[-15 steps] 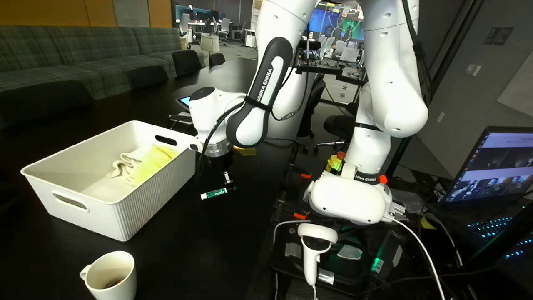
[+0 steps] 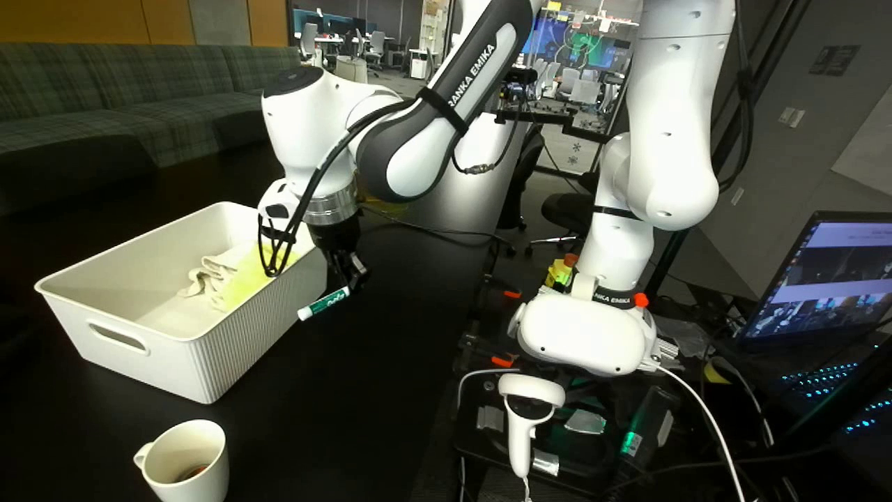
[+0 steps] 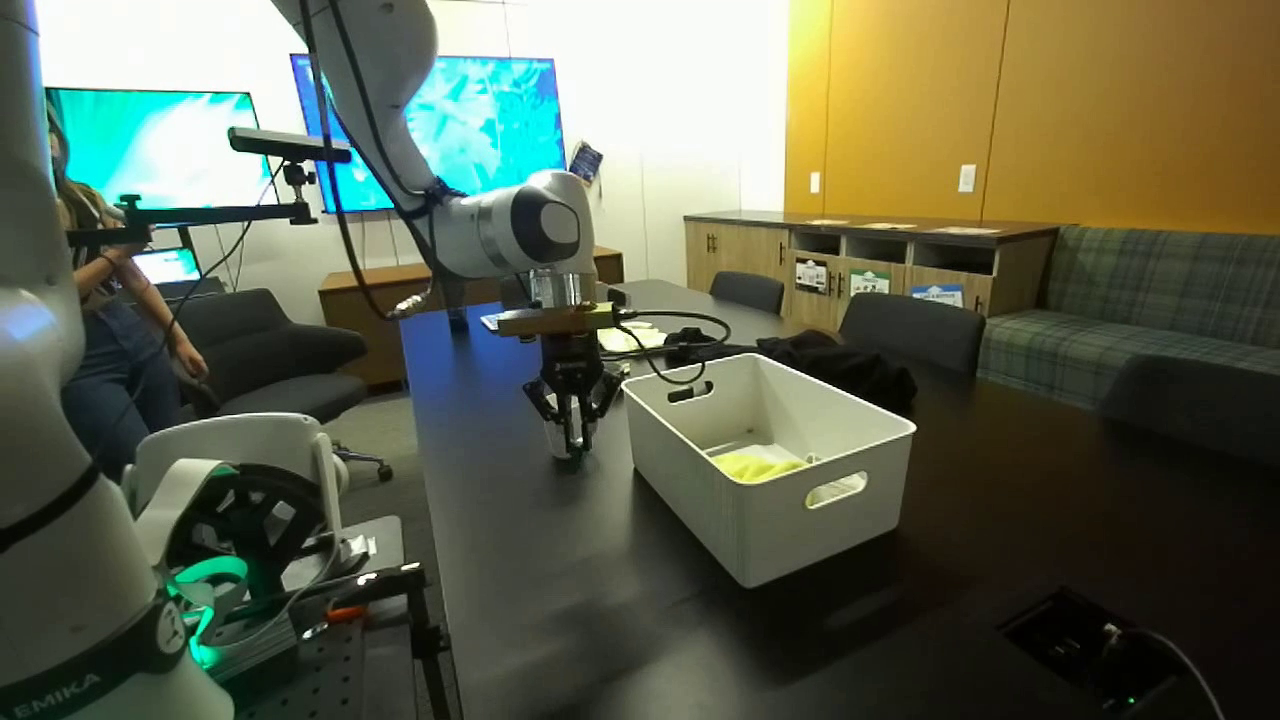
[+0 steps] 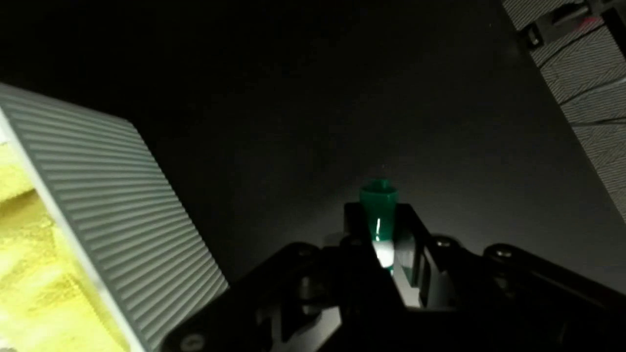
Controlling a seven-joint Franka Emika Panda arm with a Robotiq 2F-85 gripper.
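A green-and-white marker [image 2: 324,302] is held in my gripper [image 2: 355,276], which is shut on it, above the dark table beside the white bin. From the wrist view, the marker's green end [image 4: 379,205] pokes out between the fingers of the gripper. The white bin [image 2: 251,335] has ribbed sides and holds a yellow cloth [image 2: 255,276] and a pale cloth [image 2: 205,276]. In exterior view 2 my gripper [image 3: 572,426] hangs just outside the bin [image 3: 768,516], to its left.
A white mug [image 2: 188,464] with something dark inside stands on the table in front of the bin. A dark cloth heap [image 3: 846,366] lies behind the bin. The table's edge [image 4: 563,108] runs along the right of the wrist view; bare tabletop surrounds the gripper.
Carrying the marker, my gripper has moved left and up in exterior view 1, closer to the bin. The marker is now more tilted. The bin, cloths and mug have stayed put.
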